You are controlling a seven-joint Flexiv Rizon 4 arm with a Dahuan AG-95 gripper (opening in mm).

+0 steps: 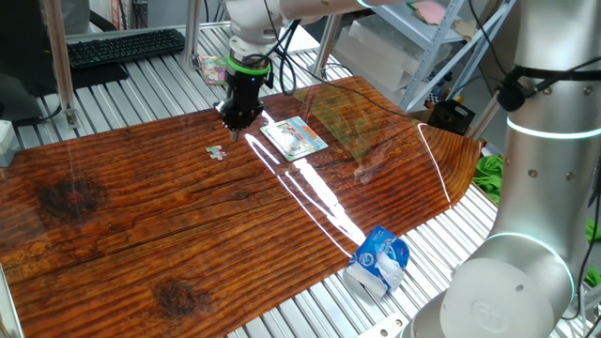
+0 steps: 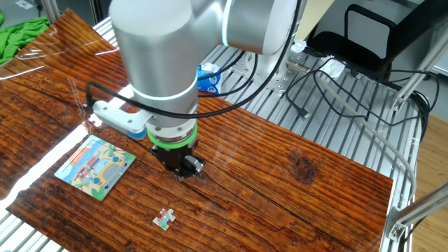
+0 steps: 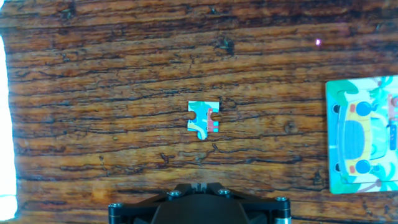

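A small jigsaw piece (image 3: 203,118), printed in light blue, green and red, lies flat and alone on the wooden tabletop. To its right in the wrist view is the square picture puzzle (image 3: 356,140) with a yellow car, partly cut off by the frame edge. My gripper shows at the bottom of that view, its fingertips together and nothing visible between them. Exterior view 2 has the gripper (image 2: 183,171) above the table, apart from the loose piece (image 2: 164,219), with the puzzle board (image 2: 96,167) at left.
A blue-and-white tissue pack (image 1: 378,260) rests at the table's near edge. Beyond the far side stands a black keyboard (image 1: 127,48). Loose cables (image 2: 364,119) lie on the metal slats. Wide bare wood surrounds the piece, crossed by bright glare strips.
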